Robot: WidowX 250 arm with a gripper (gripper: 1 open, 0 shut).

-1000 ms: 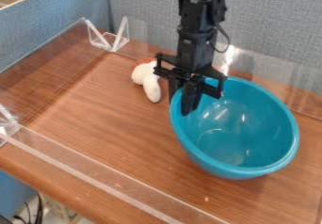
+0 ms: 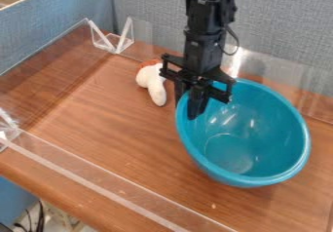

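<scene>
My black gripper (image 2: 196,97) reaches down from the top of the view to the left rim of a large teal bowl (image 2: 250,146), its fingertips at or over that rim. Whether the fingers are closed on the rim is hard to tell. A white object with a red top (image 2: 154,82), like a toy mushroom, lies on the wooden table just left of the gripper.
Bare wooden table (image 2: 97,129) spreads to the left and front of the bowl. White wire-like corner pieces (image 2: 111,41) stand at the back left. Grey padded walls bound the back, and a clear strip runs along the front edge.
</scene>
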